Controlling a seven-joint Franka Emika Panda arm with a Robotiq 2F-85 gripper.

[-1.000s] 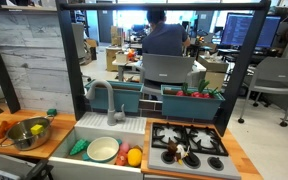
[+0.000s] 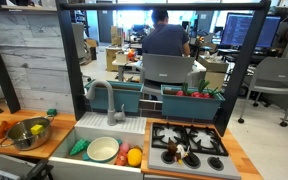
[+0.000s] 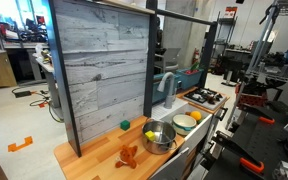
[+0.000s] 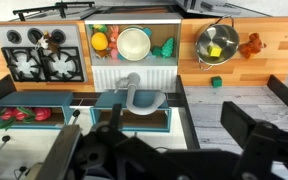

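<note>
A steel pot (image 4: 216,45) with a yellow block (image 4: 215,50) inside stands on the wooden counter; exterior view 1 has the same pot (image 2: 29,132) at the left. In the sink (image 2: 81,134) sit a cream bowl (image 4: 134,43), an orange-yellow fruit (image 4: 100,41), a red item (image 4: 114,54) and green leafy things (image 4: 163,49). Beside the pot lie a brown-orange toy (image 4: 250,45) and a small green block (image 4: 217,82). My gripper stands open in the wrist view, its dark fingers wide apart with nothing between them, away from these objects.
A stove (image 2: 192,148) with a small figure (image 2: 177,151) on it stands right of the sink. The faucet (image 2: 110,100) rises behind the sink. Planters (image 2: 193,107) and black posts (image 2: 239,65) line the back. A wooden panel (image 3: 112,82) walls the pot's side.
</note>
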